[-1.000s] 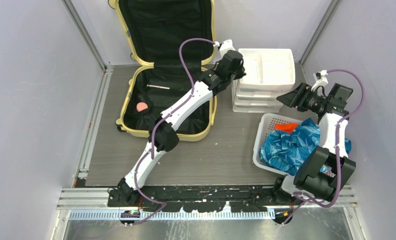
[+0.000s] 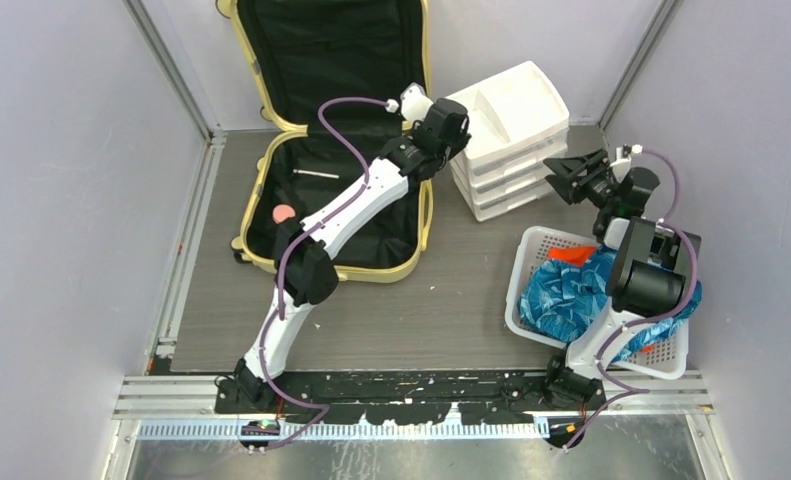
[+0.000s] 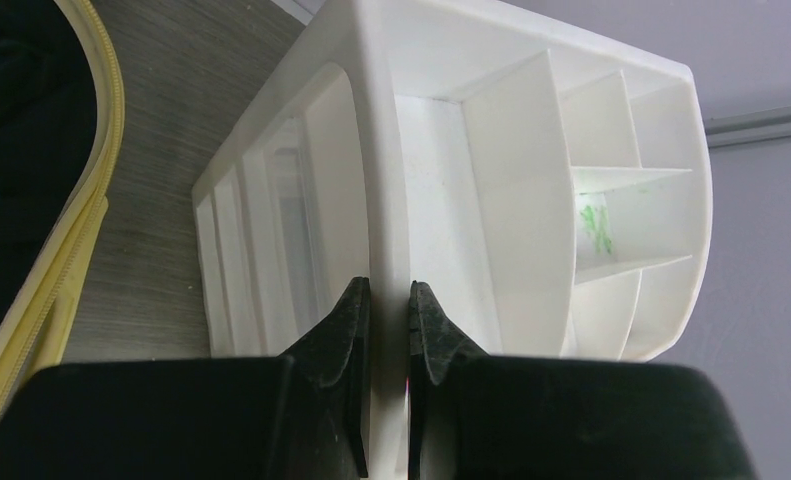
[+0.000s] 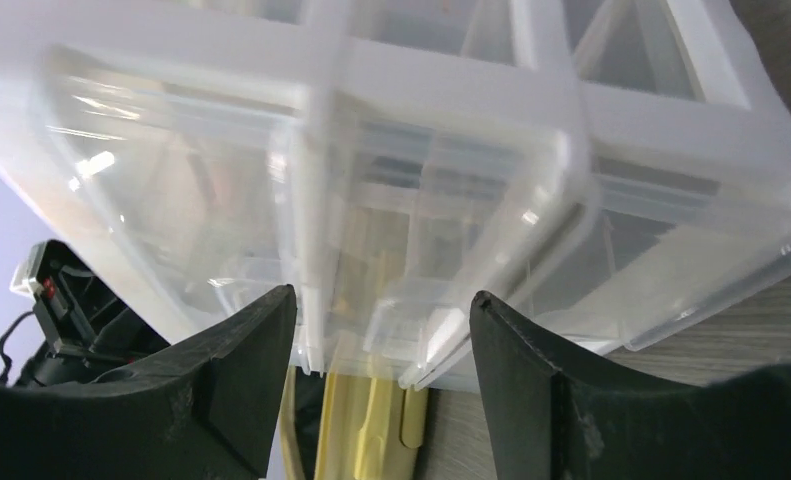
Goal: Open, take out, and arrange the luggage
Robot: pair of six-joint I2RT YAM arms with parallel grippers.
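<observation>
The open yellow suitcase (image 2: 419,240) with black lining is at the left, holding a pink round item (image 2: 283,213) and a thin white stick (image 2: 316,173). A white drawer organizer (image 2: 519,112) stands tilted beside it. My left gripper is shut on the organizer's upper edge, at its suitcase-side end. My right gripper stands open close to the organizer's other end, facing its clear drawers, with nothing clearly between its fingers.
A white basket (image 2: 521,272) with blue crumpled fabric (image 2: 566,295) and an orange item (image 2: 566,254) is at the front right, partly under the right arm. Table space is clear in the front middle.
The organizer has turned and shifted toward the suitcase with my left gripper on it. The right arm has moved left, following the organizer's end.
</observation>
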